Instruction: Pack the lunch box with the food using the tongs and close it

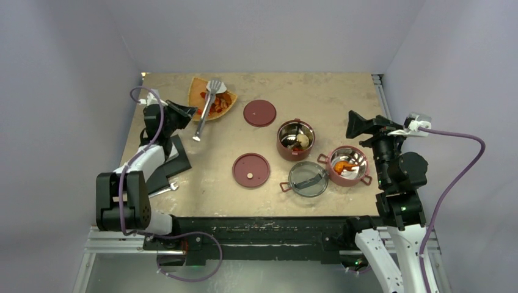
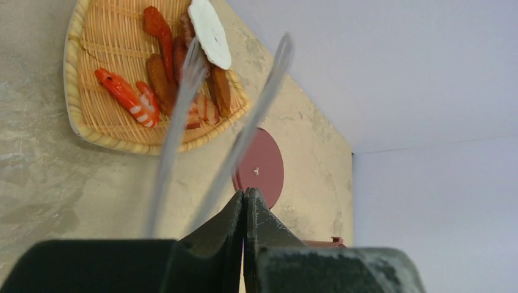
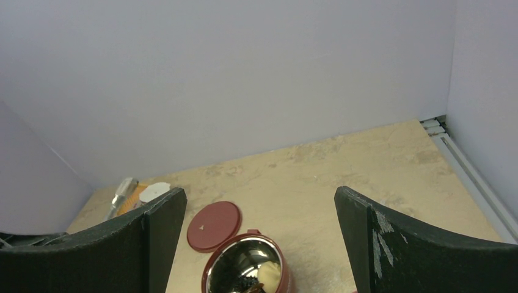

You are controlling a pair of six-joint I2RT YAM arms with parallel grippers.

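A woven basket [image 1: 195, 91] at the back left holds shrimp [image 2: 125, 97], sausages, bacon and a white egg-like piece [image 2: 209, 30]. Metal tongs [image 1: 202, 122] are falling through the air above it, blurred in the left wrist view. My left gripper [image 1: 190, 111] is shut beside the tongs, with nothing visible between its fingertips. My right gripper [image 1: 360, 122] stands open above the right side. A dark red pot [image 1: 282, 145] holds food including a pale piece; a second pot [image 1: 357, 177] holds an orange piece.
Two red round lids or plates [image 1: 259, 113] [image 1: 256, 168] lie mid-table. A glass lid [image 1: 302, 189] sits beside the pots. A dark board [image 1: 177, 162] and a wrench-like tool [image 1: 165, 189] lie at the front left. The back right is clear.
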